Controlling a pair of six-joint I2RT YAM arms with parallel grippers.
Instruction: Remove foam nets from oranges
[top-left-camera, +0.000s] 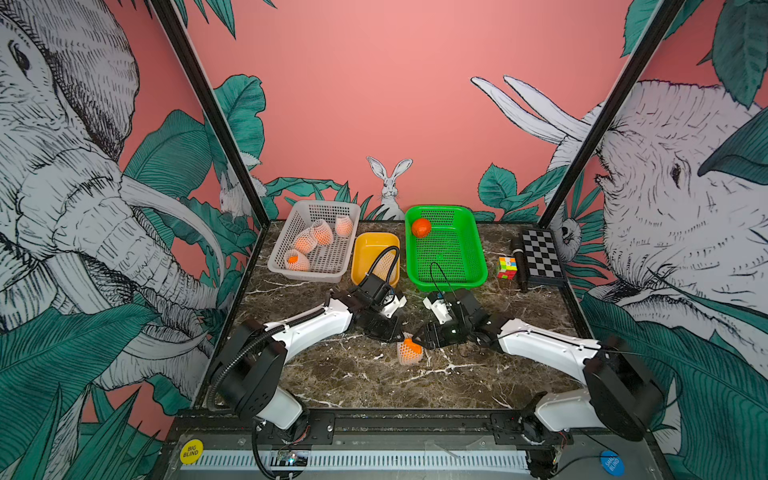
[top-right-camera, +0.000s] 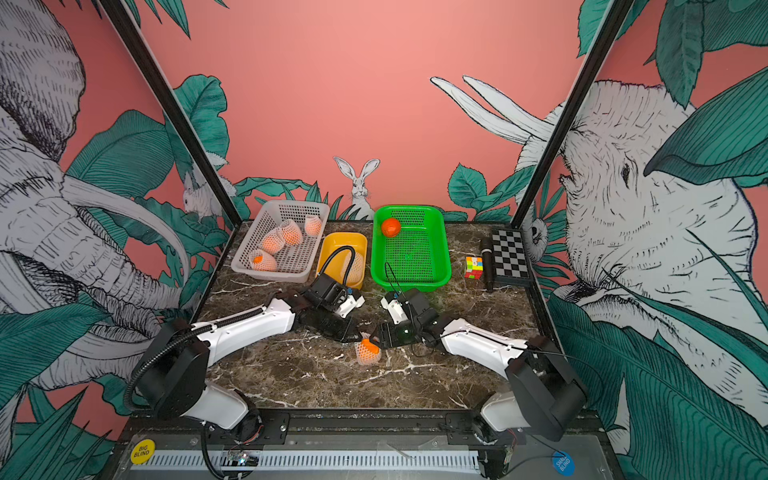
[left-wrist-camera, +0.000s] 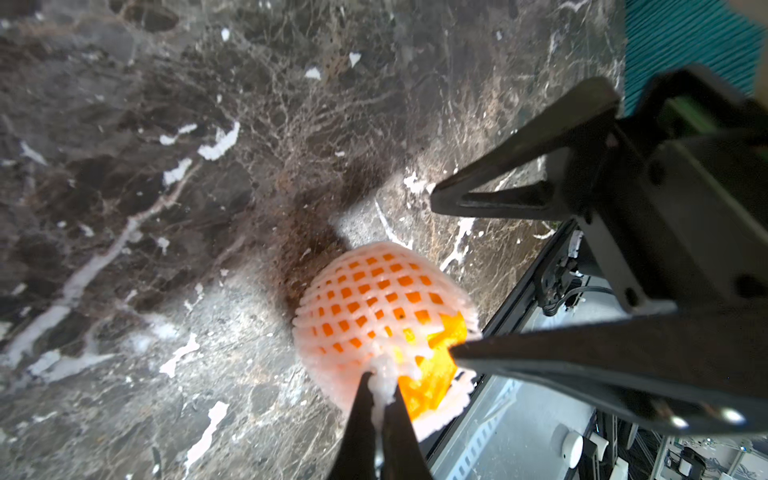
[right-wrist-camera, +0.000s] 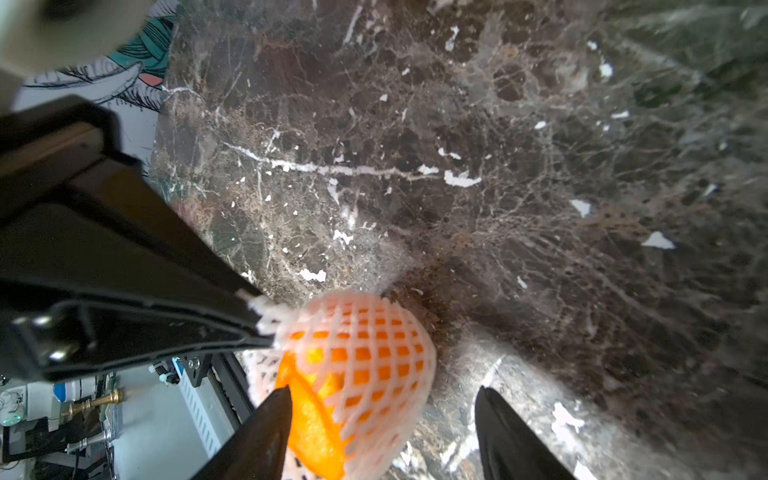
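An orange in a white foam net (top-left-camera: 409, 349) lies on the marble table between my two grippers. In the left wrist view its bare orange peel (left-wrist-camera: 429, 385) shows through the net's open end. My left gripper is shut, with a thin strand of the foam net (left-wrist-camera: 384, 368) pinched at its tips. The right wrist view shows that strand stretched up from the rim. My right gripper stands open. One of its fingers (right-wrist-camera: 270, 436) overlaps the bare peel in that view, while the other finger (right-wrist-camera: 504, 436) is out to the side, over the table.
At the back left, a white basket (top-left-camera: 276, 254) contains several netted oranges. Beside it stands a yellow tray (top-left-camera: 376, 238) with netting in it. A green basket (top-left-camera: 480, 264) holds one bare orange (top-left-camera: 421, 228). Right of it are a colored cube (top-left-camera: 507, 267) and a chessboard (top-left-camera: 542, 254). The front table area is clear.
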